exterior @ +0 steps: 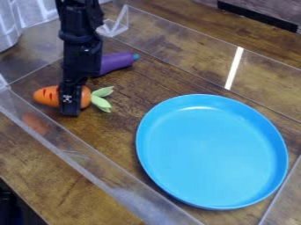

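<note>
An orange toy carrot (47,95) with pale green leaves (101,98) lies at the left on the wooden table. My black gripper (70,98) reaches down from the top and is shut around the carrot near its middle. A purple toy eggplant (118,61) lies just behind, to the right of the arm.
A large blue plate (212,149) fills the lower right. Clear plastic walls (106,176) run along the lower left. A white cloth hangs at the top left corner. The wood at the upper right (200,53) is bare.
</note>
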